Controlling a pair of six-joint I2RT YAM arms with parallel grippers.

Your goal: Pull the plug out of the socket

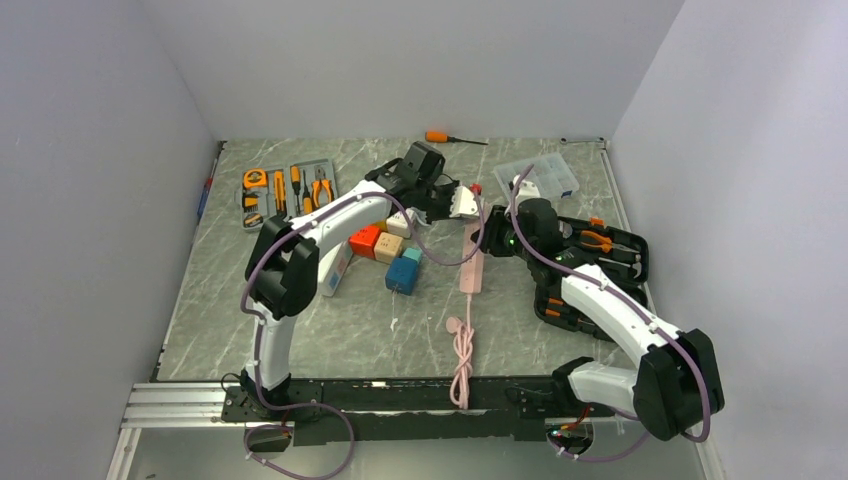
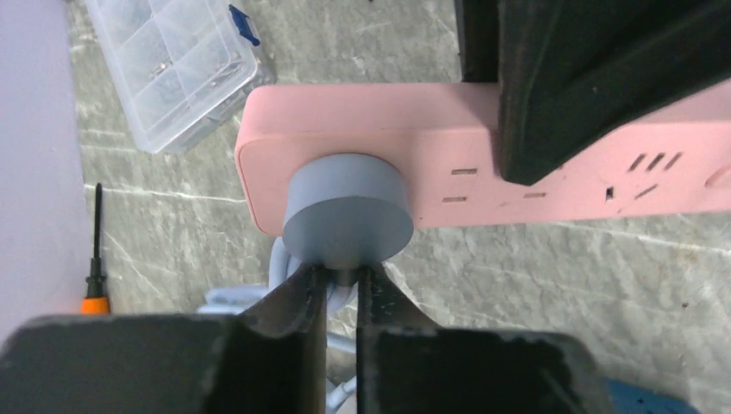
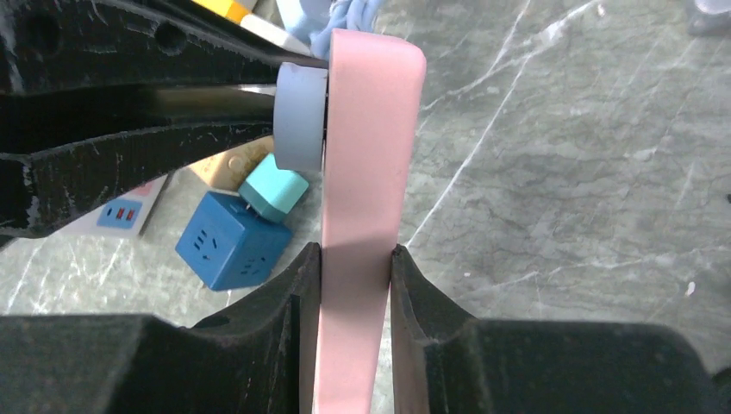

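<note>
A pink power strip (image 1: 471, 272) is held raised by my right gripper, shut across its body in the right wrist view. A grey-blue round plug (image 2: 347, 211) sits against the strip's socket face near one end (image 3: 299, 116). My left gripper has its dark fingertips close around the narrow base of the plug where its pale cable leaves; whether they grip it is hard to tell. The right gripper's black finger crosses the strip in the left wrist view. The plug's cable loops hang behind the left fingers.
Coloured cube adapters (image 1: 402, 272), a tool set (image 1: 288, 190), a clear organiser box (image 1: 535, 175), an open black toolbox (image 1: 600, 260) and an orange screwdriver (image 1: 440, 136) surround the arms. A pink coiled cable (image 1: 461, 365) lies at the front edge.
</note>
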